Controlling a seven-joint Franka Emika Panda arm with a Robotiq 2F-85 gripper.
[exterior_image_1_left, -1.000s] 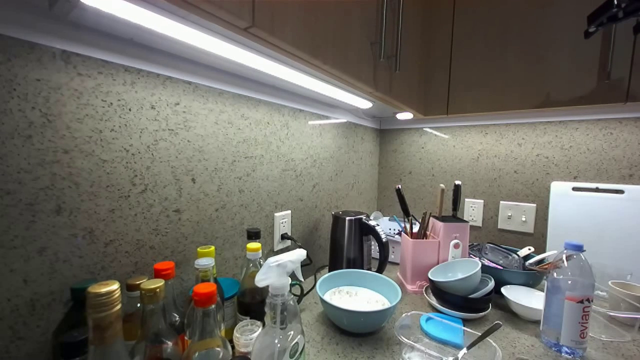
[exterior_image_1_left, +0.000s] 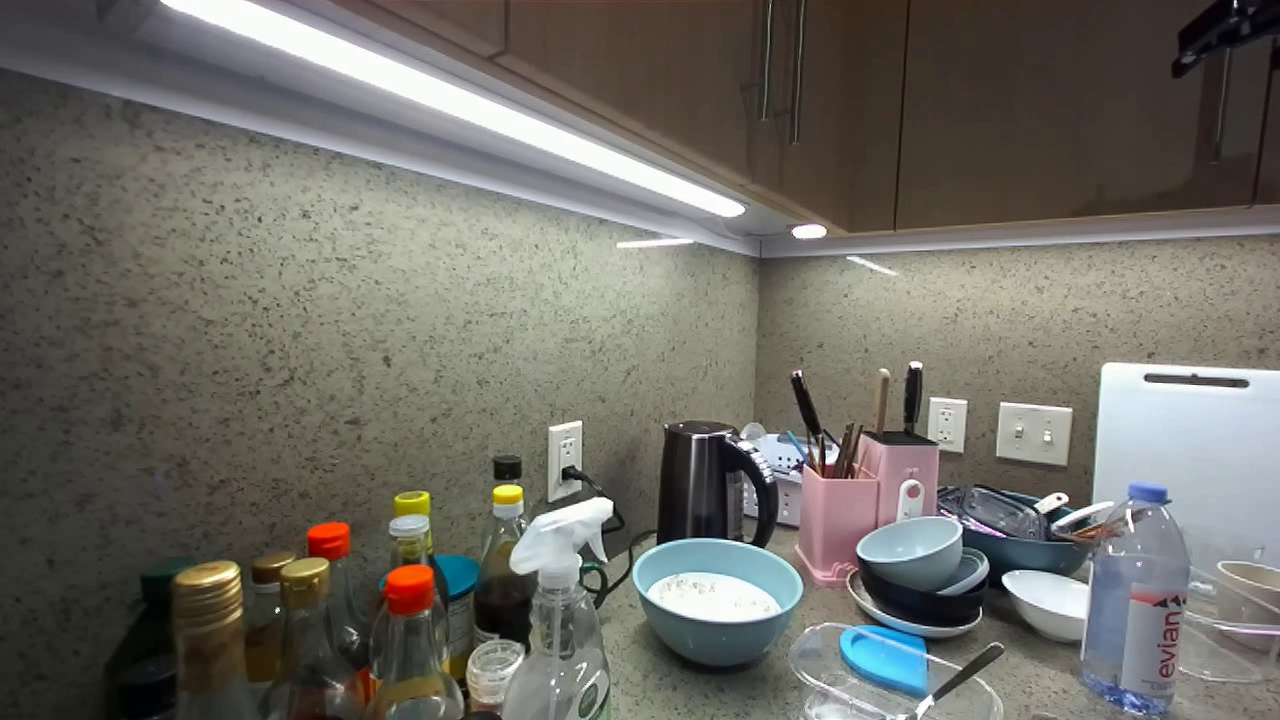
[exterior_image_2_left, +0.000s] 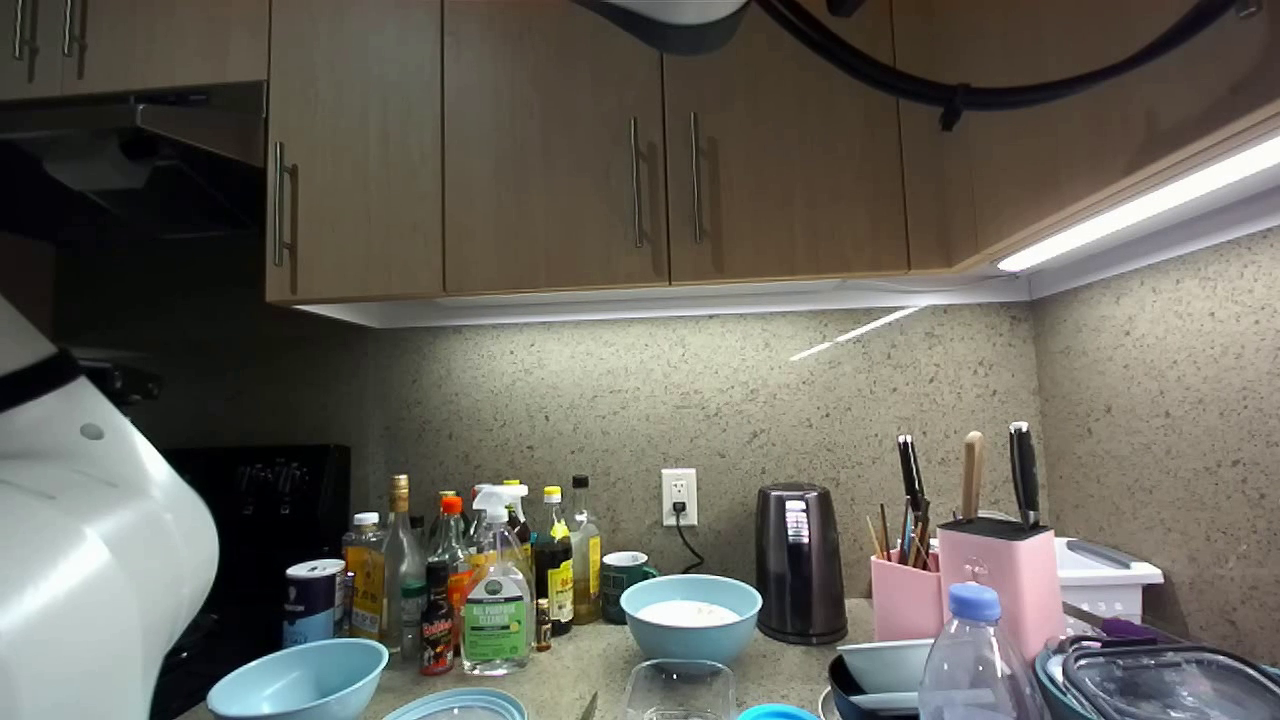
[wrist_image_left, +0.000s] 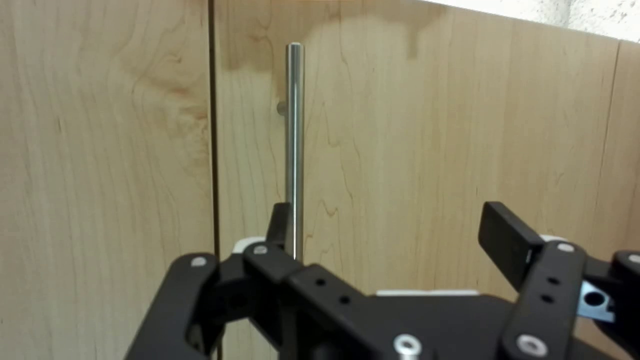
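Observation:
Wide open in the wrist view, my gripper faces a light wood cabinet door (wrist_image_left: 456, 144), with no object between its fingers. A vertical steel bar handle (wrist_image_left: 294, 132) stands off the door near its left edge. The left finger (wrist_image_left: 278, 227) overlaps the lower part of that handle; whether it touches cannot be made out. The right finger (wrist_image_left: 510, 243) is over bare door, well right of the handle. In exterior view 1 only a dark part of the gripper (exterior_image_1_left: 1224, 36) shows at the top right, by a cabinet handle (exterior_image_1_left: 1222, 108).
Below the cabinets the counter is crowded: a pale blue bowl (exterior_image_1_left: 717, 636) of white contents, a black kettle (exterior_image_1_left: 696, 486), a pink knife block (exterior_image_1_left: 900, 468), a water bottle (exterior_image_1_left: 1134, 600) and a spray bottle (exterior_image_2_left: 495, 600). A black cable (exterior_image_2_left: 888, 82) hangs across the cabinet fronts.

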